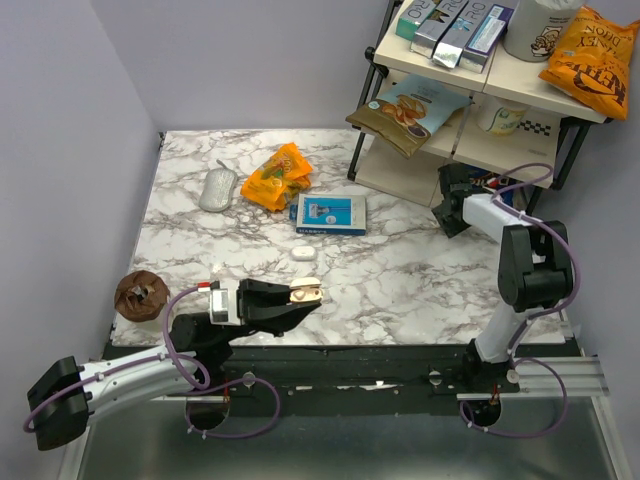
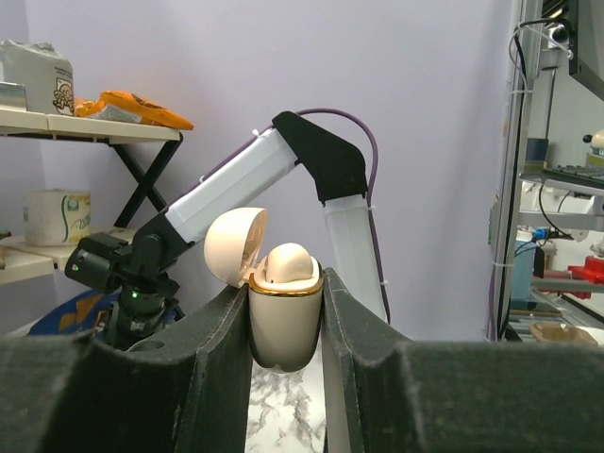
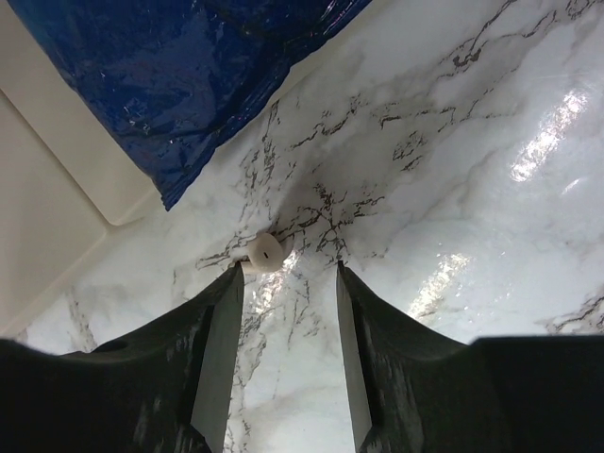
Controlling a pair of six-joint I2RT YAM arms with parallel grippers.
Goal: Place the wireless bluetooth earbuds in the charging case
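The white charging case (image 2: 284, 326) stands with its lid (image 2: 235, 243) tipped open, and my left gripper is shut on its body. One rounded white earbud (image 2: 288, 263) shows in the case's opening; whether another sits behind it is hidden. From above, the case (image 1: 306, 290) is over the table's front part, left of the middle. Far to the right, my right gripper points down at the marble table, its fingers parted with nothing between them. Another small white earbud (image 3: 266, 253) lies on the table just beyond the left finger's tip, close to the shelf.
A blue bag (image 3: 203, 75) juts out near the loose earbud, beside the shelf base (image 3: 42, 217). A small white object (image 1: 303, 253), a blue box (image 1: 331, 214) and an orange bag (image 1: 277, 178) are on the table. Its middle is mostly bare.
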